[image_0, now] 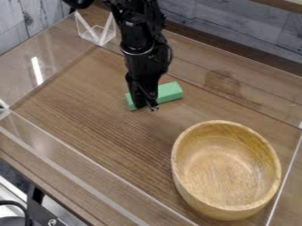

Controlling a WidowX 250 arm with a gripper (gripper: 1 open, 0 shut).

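Note:
My black gripper (145, 97) points down over a flat green object (167, 92) near the middle of the wooden table. Its tips are at or just above the left part of that object, which they partly hide. The fingers look close together; whether anything is between them is hard to see.
A large round wooden bowl (225, 172) occupies the front right. The left and back right of the table are bare. Clear plastic pieces lie along the left and back edges, and a black cable is at the bottom left corner.

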